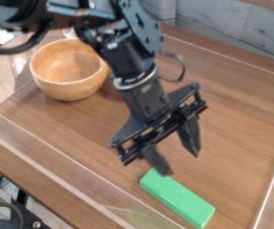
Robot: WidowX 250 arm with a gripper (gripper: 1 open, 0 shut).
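Observation:
My gripper [175,157] hangs above the wooden table, its two dark fingers spread apart with nothing visible between them. It is just above and behind a bright green rectangular block [178,199], which lies on the table at the lower right of the camera view. A tan wooden bowl [65,79] sits at the upper left, partly behind the arm.
The wooden table [229,116] is otherwise clear on the right, bounded by a pale wall at the back and an edge along the right. At the lower left, the table ends beside some metal and cabling.

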